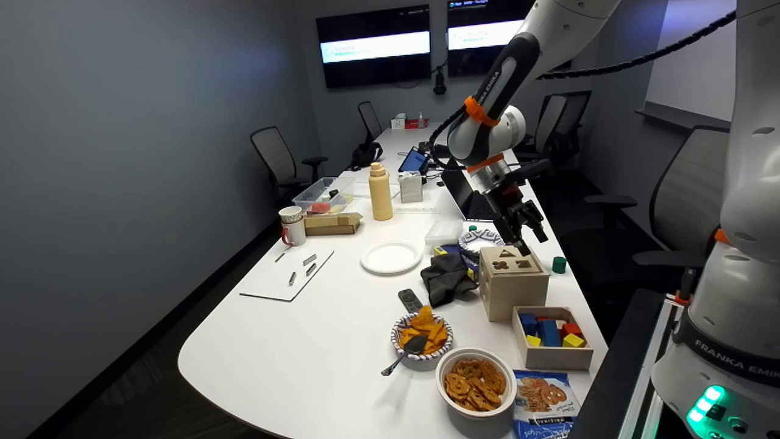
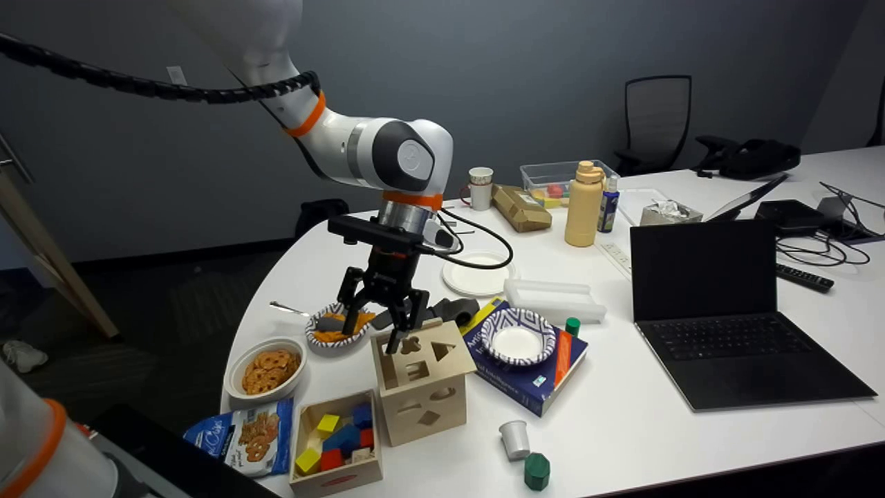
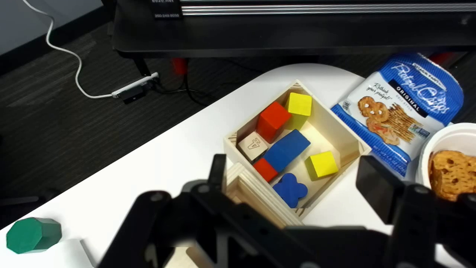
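Above the wooden shape-sorter box (image 2: 427, 407) hangs my gripper (image 2: 369, 336), open, its fingers spread wide and nothing between them. The sorter's lid has cut-out shapes, with openings in the side as well. Beside it sits a shallow wooden tray (image 3: 347, 156) holding several blocks. Among them are a blue rectangular block (image 3: 286, 149), a blue flower-shaped block (image 3: 290, 190), a red block (image 3: 273, 120) and a yellow cube (image 3: 322, 164). In the wrist view the gripper hides most of the sorter. A green octagonal block (image 2: 536, 470) stands alone on the table.
Near the tray are a blue pretzel bag (image 1: 548, 402) and a pretzel bowl (image 1: 476, 350). A chip bowl (image 1: 400, 339) with a spoon stands farther left. By the sorter lie a dark cloth (image 1: 443, 281), a book (image 2: 539, 394) and a small cup (image 2: 514, 440). The table's left front is clear.
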